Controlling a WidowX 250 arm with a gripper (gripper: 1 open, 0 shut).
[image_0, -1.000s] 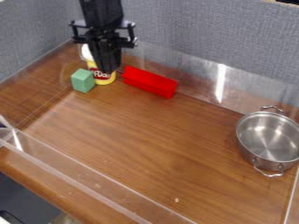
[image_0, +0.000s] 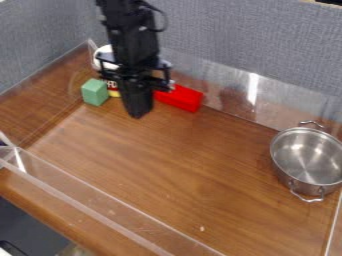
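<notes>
The dark robot gripper (image_0: 134, 98) hangs over the back left of the wooden table, its tip pointing down in front of a red block (image_0: 182, 98). Behind the gripper and to its left are a green block (image_0: 94, 92) and a partly hidden yellow and red item (image_0: 114, 92). No object shows held; the fingertips are small and dark, and they look close together.
A steel pot (image_0: 306, 158) with handles stands at the right. The middle and front of the wooden table (image_0: 174, 190) are bare. Walls and a clear panel border the back.
The arm has come forward, lower and slightly right, now covering part of the yellow item. The blocks and pot are where they were.
</notes>
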